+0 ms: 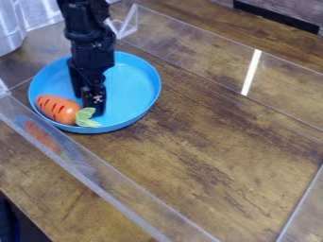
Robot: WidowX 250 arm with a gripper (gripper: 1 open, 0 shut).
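Observation:
A blue round plate (132, 95) sits at the left of the wooden table. An orange toy carrot (57, 108) with green leaves lies on its lower left part. My black gripper (93, 102) reaches down from the top onto the plate, its tips low beside the carrot's leafy end. The fingers are dark and small in view; nothing is visible held between them.
Clear plastic strips (252, 71) border the wooden work surface (214, 151). A white cloth or bag (13, 24) lies at the top left. The middle and right of the table are clear.

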